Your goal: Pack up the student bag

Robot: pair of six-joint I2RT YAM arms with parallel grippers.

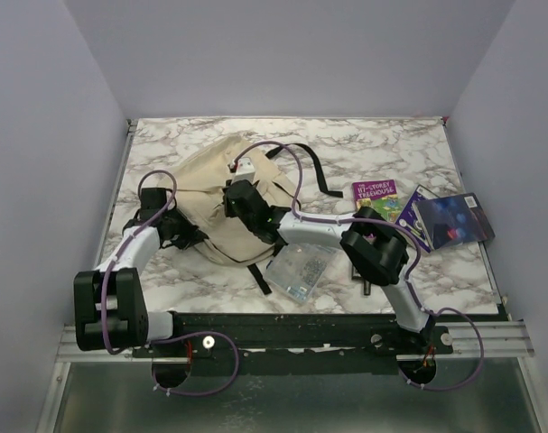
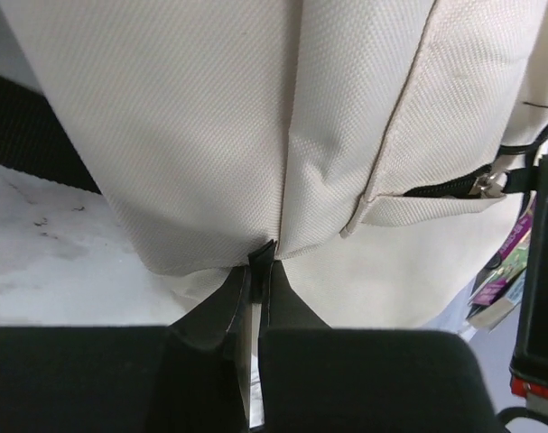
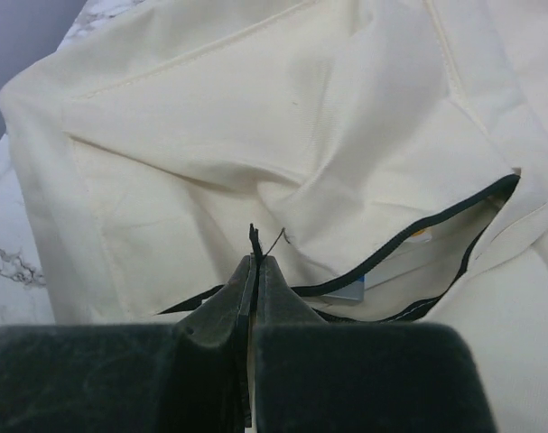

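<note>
The cream canvas bag (image 1: 219,158) lies on the marble table with black straps. My left gripper (image 1: 199,239) is at its left front; in the left wrist view its fingertips (image 2: 261,262) are shut at a seam, below a zipper (image 2: 459,188) on the right, with perhaps a thin bit of dark material between them. My right gripper (image 1: 228,203) is over the middle; in the right wrist view it (image 3: 255,262) is shut at the black-edged open zipper, perhaps on a thin dark piece. Something blue-grey (image 3: 350,293) shows inside the opening.
A clear folder (image 1: 299,271) lies at the front middle. Several books, including a purple-green one (image 1: 375,191) and dark blue ones (image 1: 454,221), lie at the right. The back right of the table is clear.
</note>
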